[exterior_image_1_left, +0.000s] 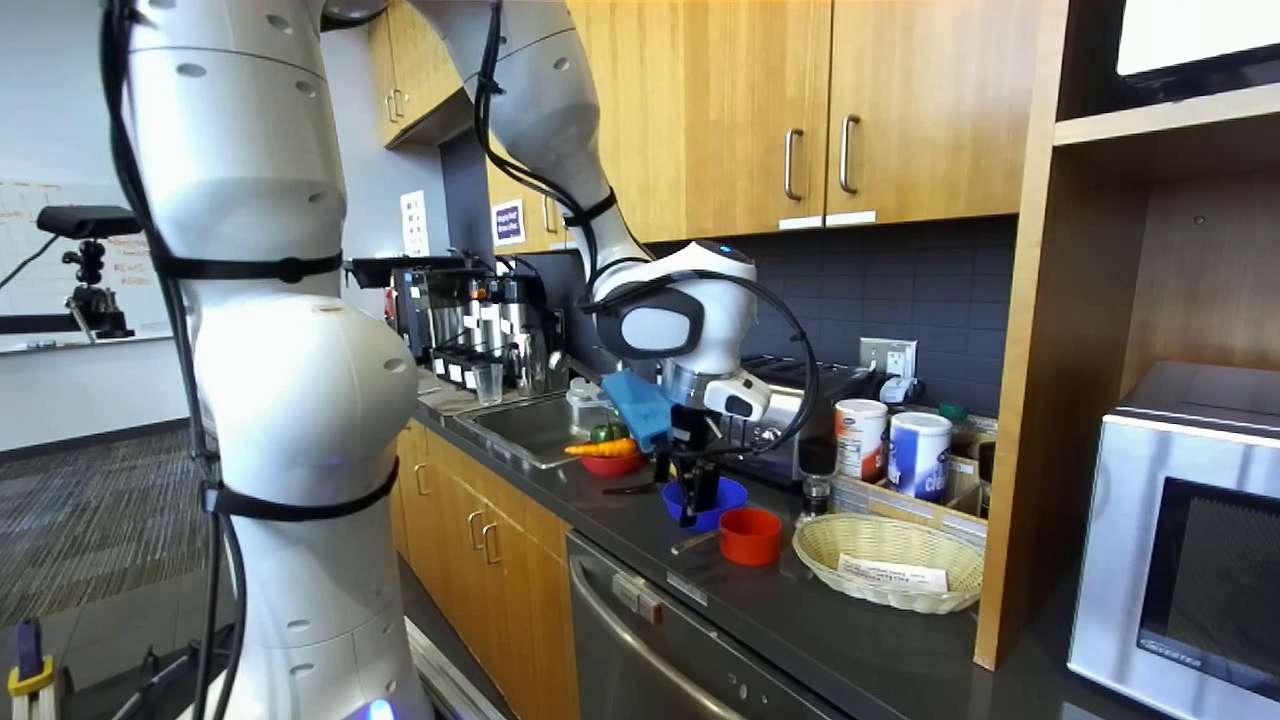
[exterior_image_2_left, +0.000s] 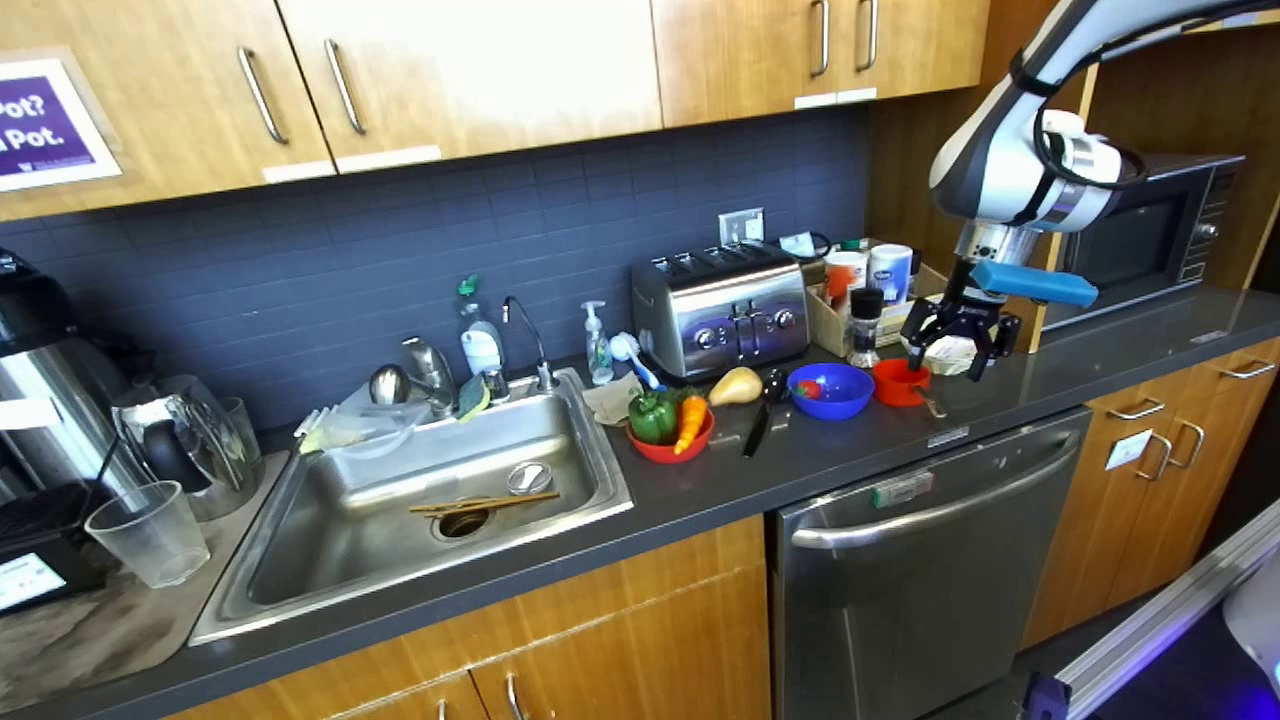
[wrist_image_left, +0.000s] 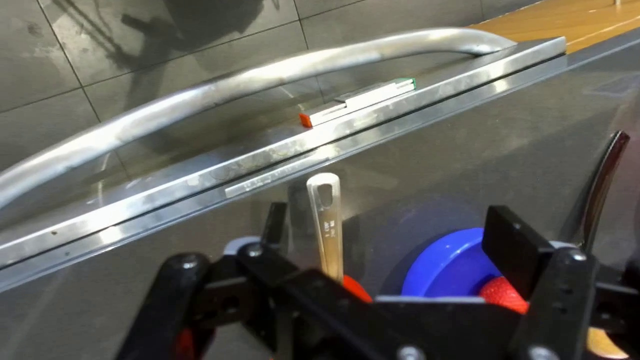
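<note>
My gripper (exterior_image_2_left: 948, 366) hangs over the counter, pointing down with its fingers apart and nothing visible between them. In exterior view 1 it overlaps the blue bowl (exterior_image_1_left: 728, 494); in exterior view 2 it appears in front of the small red bowl (exterior_image_2_left: 895, 384). A red strawberry (exterior_image_2_left: 810, 389) lies in the blue bowl. The wrist view shows a metal utensil handle (wrist_image_left: 327, 225) between the spread fingers, farther down. There the blue bowl (wrist_image_left: 435, 261) and strawberry (wrist_image_left: 502, 293) sit near the right finger, partly hidden. Most of the small red bowl is hidden by the gripper there.
Left of the blue bowl, in exterior view 2, lie a black spoon (exterior_image_2_left: 757, 428), a pear-shaped vegetable (exterior_image_2_left: 735, 386) and a red bowl (exterior_image_2_left: 654, 451) with a green pepper and carrot. A toaster (exterior_image_2_left: 732, 318) stands behind. A wicker basket (exterior_image_1_left: 882, 540) sits right of the small red bowl.
</note>
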